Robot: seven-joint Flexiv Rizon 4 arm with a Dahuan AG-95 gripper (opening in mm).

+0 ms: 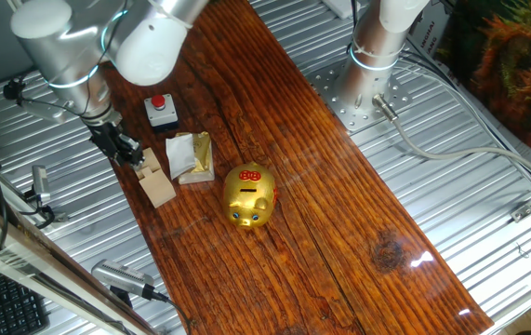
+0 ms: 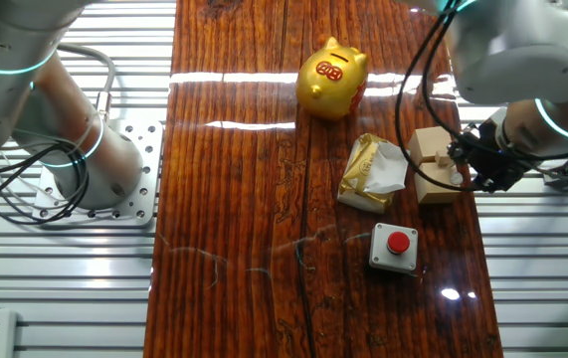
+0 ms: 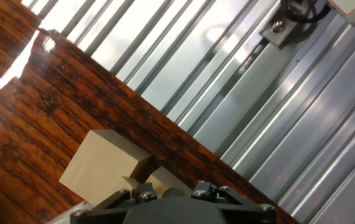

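The tan box [image 1: 158, 186] lies by the table's edge, with a notch and a small raised piece along its top. My gripper [image 1: 139, 162] is low at the box's end, coming in from beyond the table edge. In the second exterior view the gripper [image 2: 460, 157] meets the side of the box [image 2: 431, 169]. From the wrist, the fingertips [image 3: 145, 191] stand apart, with part of the box [image 3: 106, 165] just past them and between them. Whether the fingers press on it is hidden.
Beside the box lies a gold-and-white packet [image 1: 191, 156]. A golden piggy bank [image 1: 249, 197] stands farther in, and a red-button box [image 1: 161, 112] sits near the upper arm. The rest of the wooden table [image 1: 339, 233] is clear.
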